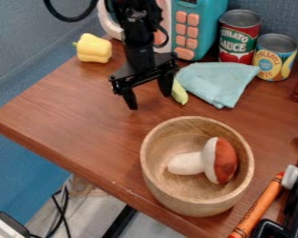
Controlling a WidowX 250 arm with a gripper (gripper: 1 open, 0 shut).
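Observation:
My black gripper (148, 91) is low over the middle of the wooden table, its fingers apart. A pale green-yellow elongated item (179, 92) lies just at its right finger, partly hidden by it; I cannot tell whether they touch. A wooden bowl (164, 191) in front holds a toy mushroom (214, 160) with a red-brown cap. A yellow pepper (93, 48) sits at the back left.
A folded light blue cloth (220, 82) lies right of the gripper, with cans (237, 37) behind it and a toy microwave (194, 28) at the back. An orange crayon (259, 209) lies at the right edge. The left tabletop is otherwise clear.

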